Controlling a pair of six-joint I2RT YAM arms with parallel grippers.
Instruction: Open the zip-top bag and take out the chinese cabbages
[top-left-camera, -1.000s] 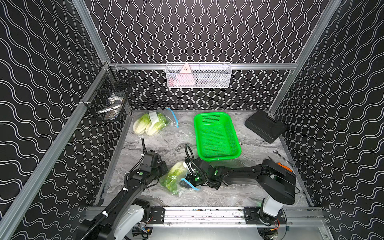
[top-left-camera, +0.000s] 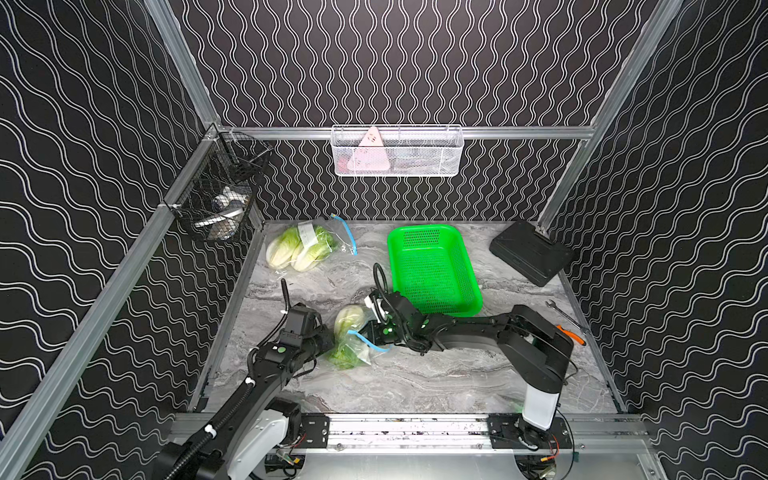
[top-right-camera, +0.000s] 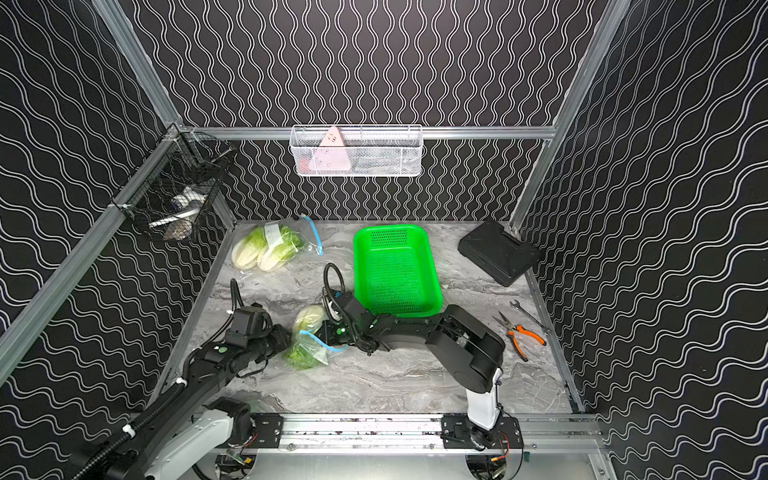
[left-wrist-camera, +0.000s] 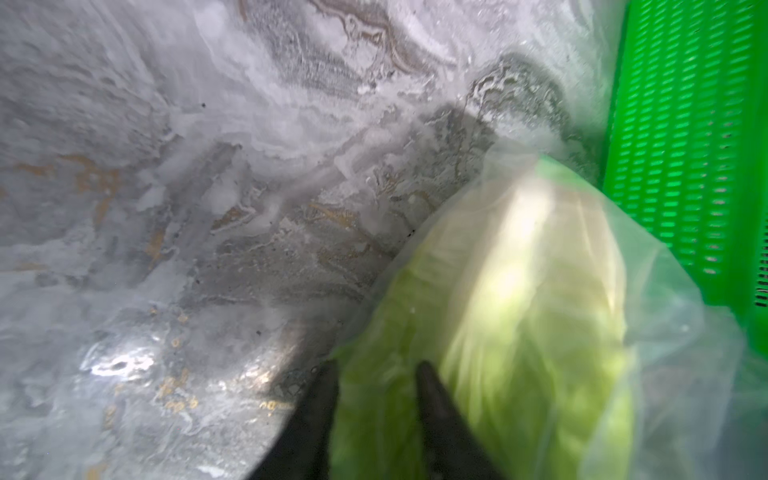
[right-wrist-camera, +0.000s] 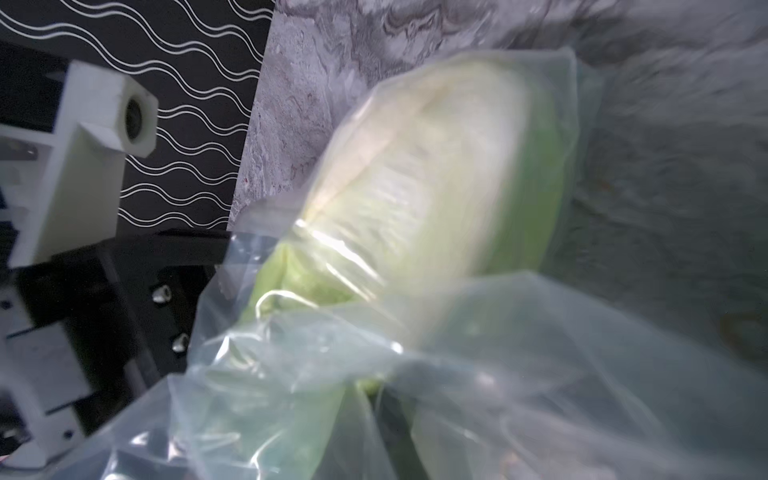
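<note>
A clear bag with a blue zip strip (top-left-camera: 368, 341) and a Chinese cabbage (top-left-camera: 349, 318) in it lies between my two grippers on the front part of the table. In the left wrist view my left gripper is part open, its two dark fingers apart over the leafy edge of the bagged cabbage (left-wrist-camera: 512, 320). My right gripper (top-left-camera: 366, 329) is at the bag's zip side, shut. Bag film (right-wrist-camera: 496, 352) covers its fingers in the right wrist view, so whether film is pinched is hidden. A second bag with cabbages (top-left-camera: 300, 248) lies at back left.
The green basket (top-left-camera: 477, 308) stands close behind my right gripper, empty. A black case (top-left-camera: 530, 252) sits at back right, with orange-handled pliers (top-right-camera: 528, 334) and a wrench (top-right-camera: 529, 314) in front of it. Table room is free at front right.
My right gripper has moved slightly left and away from the front edge; the bagged cabbage shifted and turned with it. My left gripper has stayed nearly in place.
</note>
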